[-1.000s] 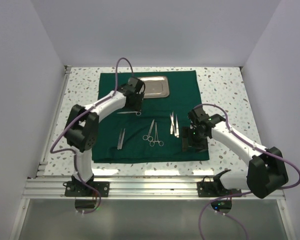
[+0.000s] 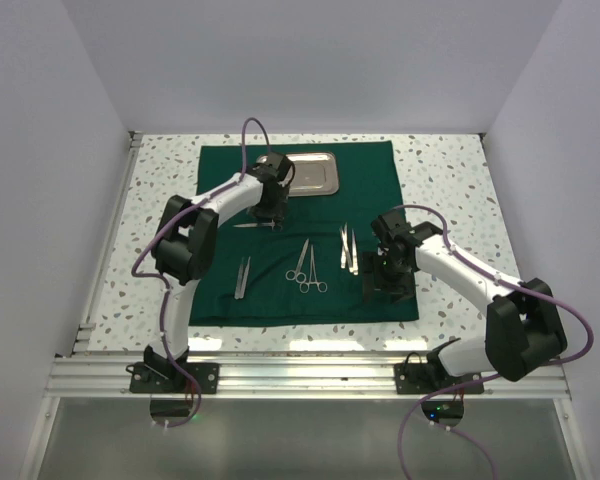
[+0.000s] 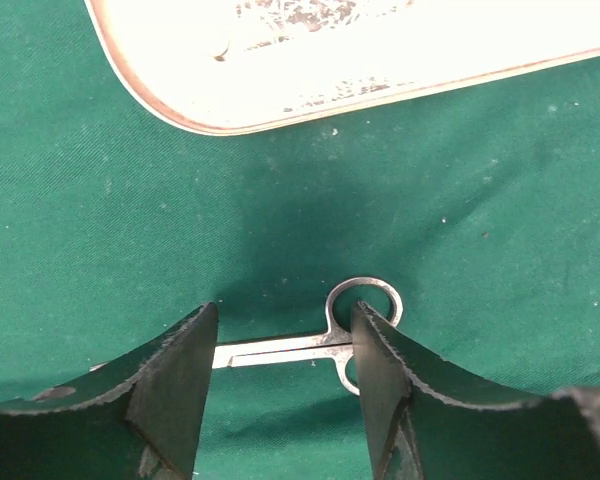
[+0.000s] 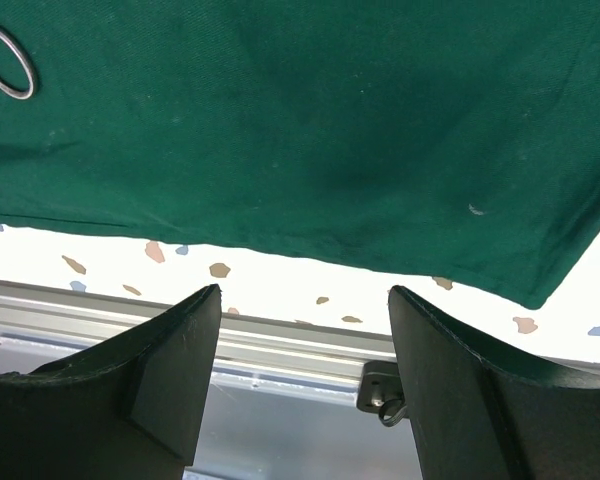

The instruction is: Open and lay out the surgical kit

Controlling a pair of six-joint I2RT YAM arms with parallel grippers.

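Note:
A pair of scissors (image 3: 280, 352) lies on the green drape (image 2: 320, 200) below the metal tray (image 2: 315, 175). My left gripper is directly over it, part open, its fingertips either side of the scissors' pivot area near the rings. Scissors (image 2: 299, 262), a hemostat (image 2: 314, 270), several scalpels (image 2: 352, 255) and tweezers (image 2: 242, 278) are laid out on the drape. My right gripper hangs open over the drape's front right, nothing between its fingers; a metal ring (image 4: 25, 80) shows at the upper left of its view.
The speckled table (image 2: 450, 170) borders the drape, with a metal rail (image 2: 260, 365) along the front edge. The drape's upper right and front right corner are clear of instruments.
My left arm has shifted right and settled over the upper scissors. The right arm's elbow has moved slightly inward, its gripper staying near the front right.

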